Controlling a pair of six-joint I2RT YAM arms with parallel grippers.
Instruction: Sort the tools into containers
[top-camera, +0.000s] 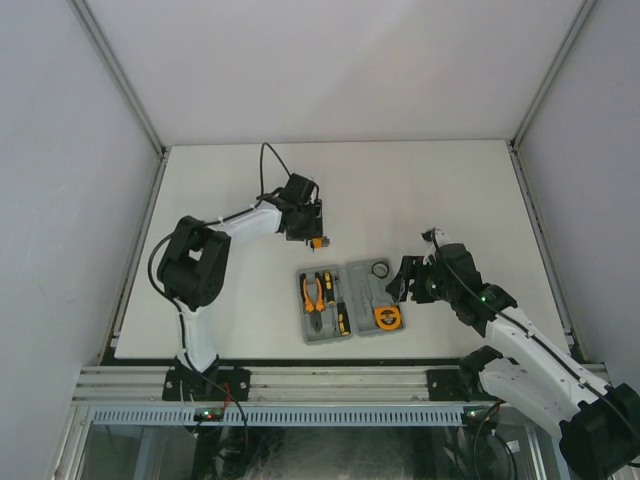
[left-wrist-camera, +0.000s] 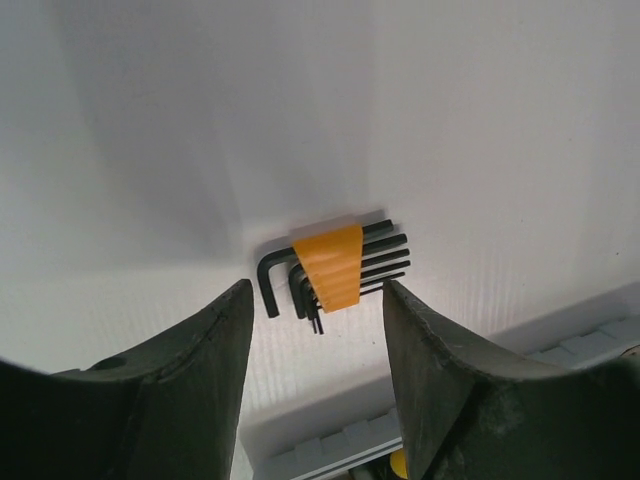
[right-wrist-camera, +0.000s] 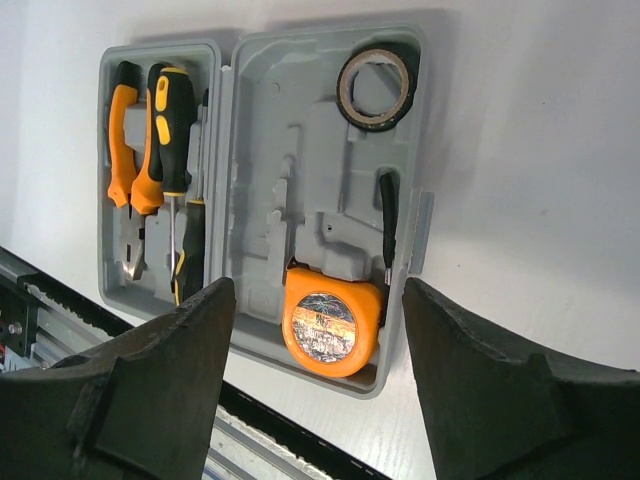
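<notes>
An orange-clipped hex key set lies on the white table, just beyond the spread fingers of my left gripper, which is open above it. The grey toolbox lies below centre in the top view: its left half holds orange pliers and screwdrivers; its right half holds a roll of black tape, an orange tape measure and a small black tool. My right gripper is open over the toolbox's right side, nothing held.
Apart from the hex key set just behind it, the white table is clear around the toolbox. A metal frame rail runs along the front edge, and walls stand on both sides.
</notes>
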